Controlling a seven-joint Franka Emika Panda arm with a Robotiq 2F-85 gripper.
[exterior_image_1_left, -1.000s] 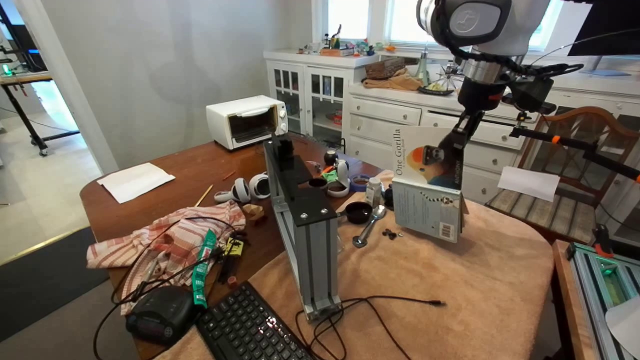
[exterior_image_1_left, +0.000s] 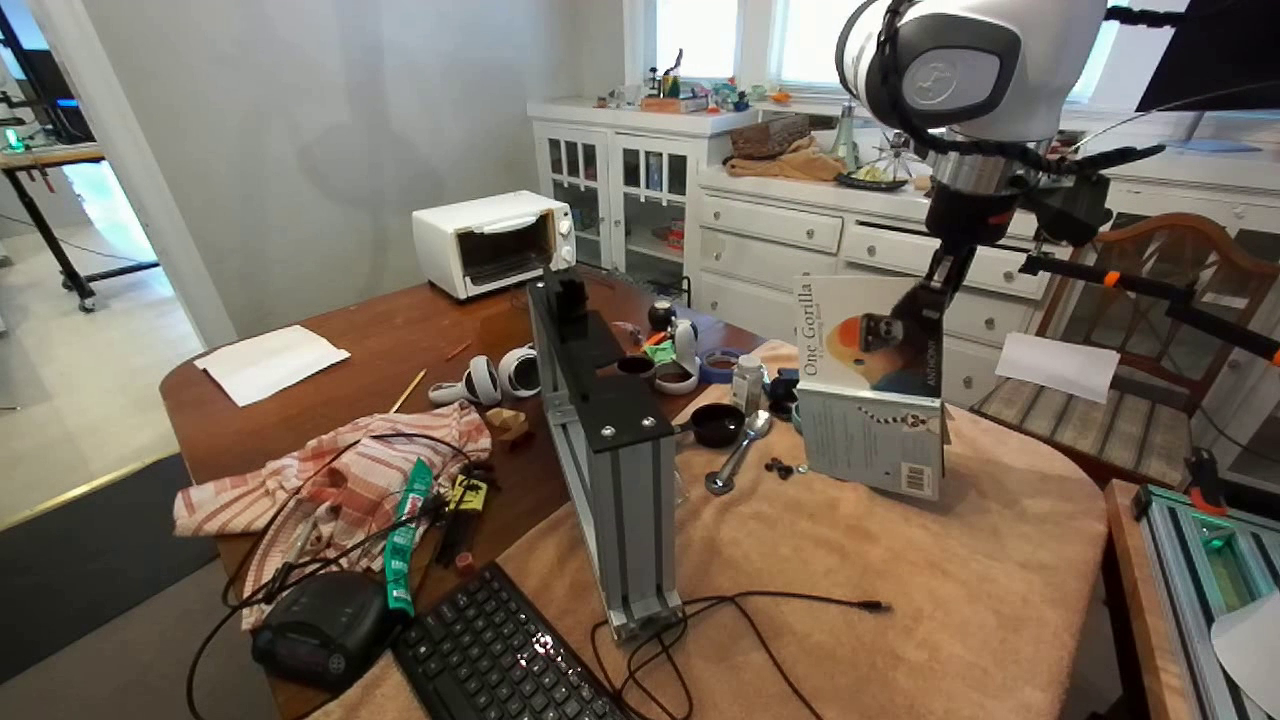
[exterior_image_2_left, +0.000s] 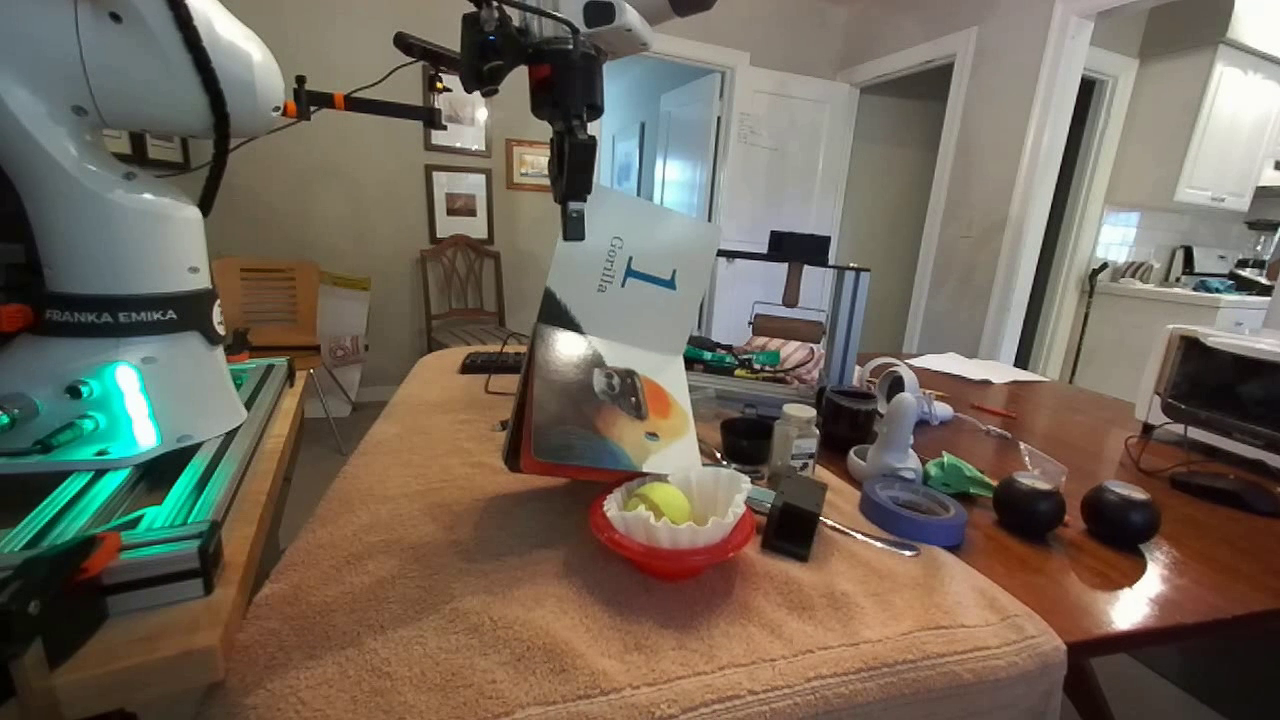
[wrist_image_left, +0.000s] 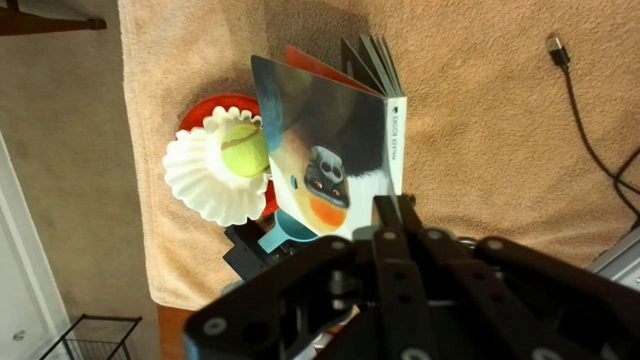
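A picture book with a gorilla on its cover, One Gorilla (exterior_image_1_left: 866, 438), hangs half open from my gripper (exterior_image_1_left: 931, 300) in exterior view 1. My black fingers are shut on the thin edge of its cover. Exterior view 2 has the gripper (exterior_image_2_left: 575, 222) at the top of the raised cover, with the book (exterior_image_2_left: 576, 402) slanting below it. Seen from the wrist, the book (wrist_image_left: 336, 126) lies just ahead of the gripper, its pages fanned at the far side. Whether its lower edge touches the towel cannot be told.
Close to the book stands a red bowl (exterior_image_2_left: 672, 560) with a white fluted paper cup (exterior_image_2_left: 720, 504) and a tennis ball (exterior_image_2_left: 663, 502). A black block (exterior_image_2_left: 794, 516), bottle (exterior_image_2_left: 794, 442) and blue tape (exterior_image_2_left: 914, 510) sit nearby. The towel (exterior_image_1_left: 936, 588) has free room toward the front.
In exterior view 1 my gripper and the book have shifted to the right and slightly down. The other table objects stay in place.
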